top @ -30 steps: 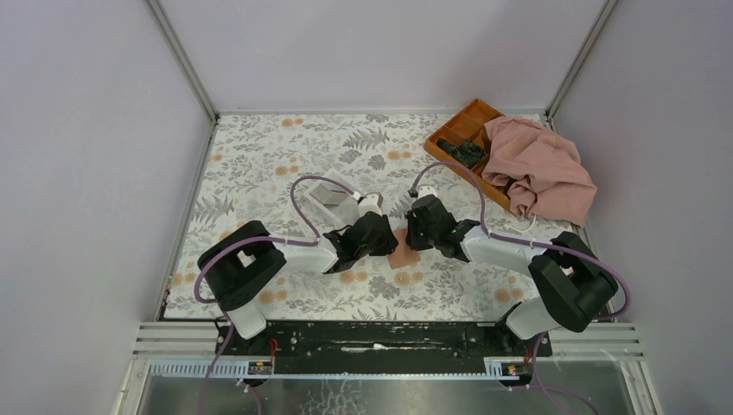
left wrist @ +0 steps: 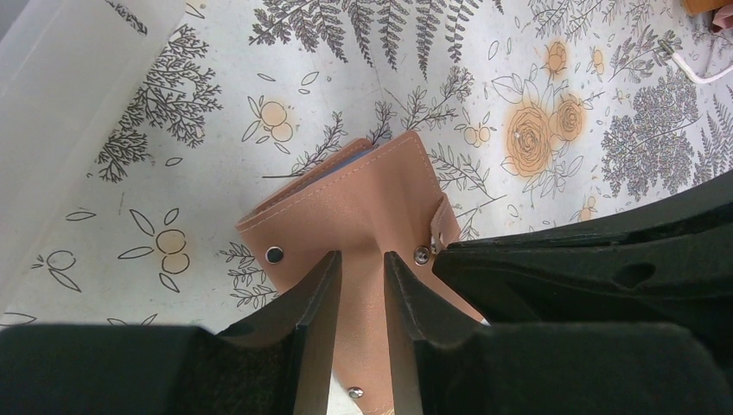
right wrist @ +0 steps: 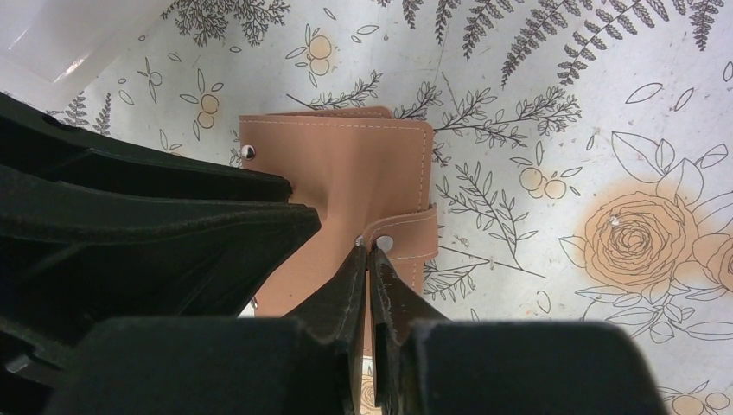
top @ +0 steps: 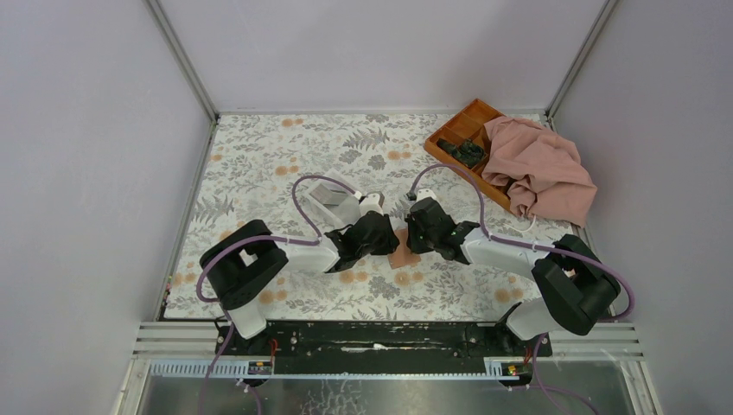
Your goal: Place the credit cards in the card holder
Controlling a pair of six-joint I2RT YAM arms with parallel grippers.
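Observation:
The brown leather card holder (left wrist: pixel 354 199) lies flat on the patterned cloth between both arms. A blue edge (left wrist: pixel 353 162) shows in its top opening, like a card inside. Its snap strap (right wrist: pixel 406 235) is folded over the right side, and my right gripper is shut on the strap's end beside the snap. Over the holder's front, my left gripper is part open, its fingertips apart with only leather visible behind the gap; whether they touch the leather cannot be told. In the top view the arms hide much of the holder (top: pixel 403 257).
A white box (top: pixel 323 213) with something grey in it stands close behind the left gripper. At the back right is a wooden tray (top: pixel 473 115) holding a dark item, with a pink cloth (top: pixel 540 164) draped over it. Free cloth surface lies at the left and back.
Over the last second the right gripper has shifted very slightly left over the holder. The left arm and the card holder look almost unmoved.

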